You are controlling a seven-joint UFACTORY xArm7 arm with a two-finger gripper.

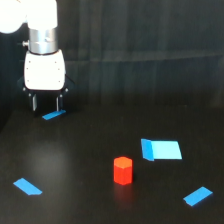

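Observation:
A red block [122,171] rests on the dark table, a little right of the middle and toward the front of the camera view. Far back on the left hangs my gripper [47,102], pointing down below the white arm [45,72]. Its two dark fingers stand apart, and nothing shows between them. A wide stretch of table separates the gripper from the block.
A pale blue patch with a darker blue side [148,150] lies behind and right of the block. Blue strips lie near the gripper [53,115], at the front left [27,187] and at the front right [197,196]. Dark table surrounds them.

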